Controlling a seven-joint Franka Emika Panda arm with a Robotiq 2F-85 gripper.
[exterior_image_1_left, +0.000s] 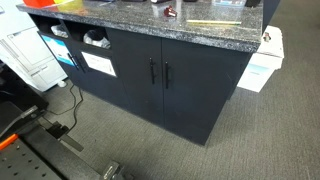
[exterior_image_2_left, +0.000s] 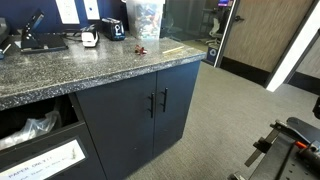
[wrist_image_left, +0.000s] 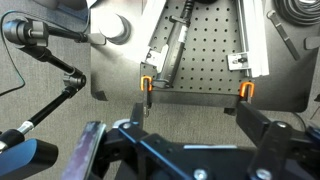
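In the wrist view my gripper is open, its dark fingers (wrist_image_left: 262, 130) wide apart with nothing between them. Below it lie the edge of a black perforated board (wrist_image_left: 215, 75) and the grey carpet. The speckled counter (exterior_image_1_left: 120, 20) stands apart from the gripper. On top of it are a small dark red object (exterior_image_1_left: 169, 13) and a thin, light wooden-looking stick (exterior_image_1_left: 213, 22). Exterior view 2 also shows the small red object (exterior_image_2_left: 141, 50) and the stick (exterior_image_2_left: 174, 50) near the counter's far end.
Black cabinet doors (exterior_image_1_left: 135, 78) with two vertical handles appear closed. A clear container (exterior_image_2_left: 145, 18) of small items stands at the counter's back. Beside the cabinet is a white box (exterior_image_1_left: 262, 62). Cables (exterior_image_1_left: 72, 110) cross the floor at left; the carpet (exterior_image_1_left: 240, 140) is mostly clear.
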